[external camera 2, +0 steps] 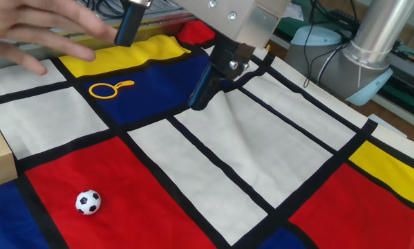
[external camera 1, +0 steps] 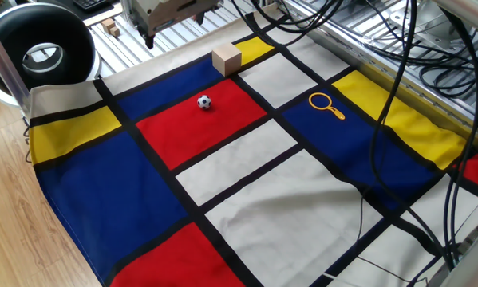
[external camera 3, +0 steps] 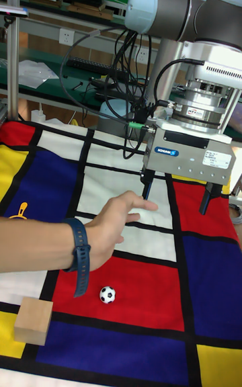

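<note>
High over the cloth, my gripper (external camera 3: 176, 195) hangs with its two dark fingers wide apart and nothing between them. Only its lower part shows at the top edge of exterior view 1. A small black-and-white soccer ball (external camera 1: 204, 102) rests on the red patch. A plain wooden cube (external camera 1: 227, 60) sits at the border of a blue and a yellow patch; exterior view 2 cuts it off at the left edge. On the blue patch lies a yellow ring with a handle (external camera 2: 110, 89), flat on the cloth; in exterior view 3 a forearm covers much of it.
A person's hand (external camera 3: 112, 222) with a dark watch reaches in close to one gripper finger. Black cables (external camera 1: 382, 119) hang over the right side in exterior view 1. The coloured cloth (external camera 1: 278, 199) has broad free areas on its white patches.
</note>
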